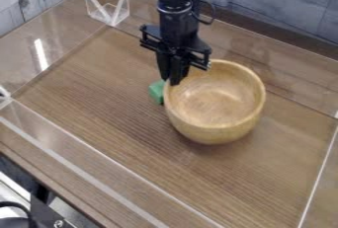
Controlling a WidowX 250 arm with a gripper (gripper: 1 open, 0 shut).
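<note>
The black gripper (172, 74) is shut on the left rim of a light tan bowl (218, 104), which sits tilted over the wooden table's centre-right. A small green object (157, 92) lies on the table just left of the bowl, partly hidden by it and the gripper.
The wooden table (93, 143) is clear on the left, front and right. A white frame or rack (106, 5) stands at the back left edge.
</note>
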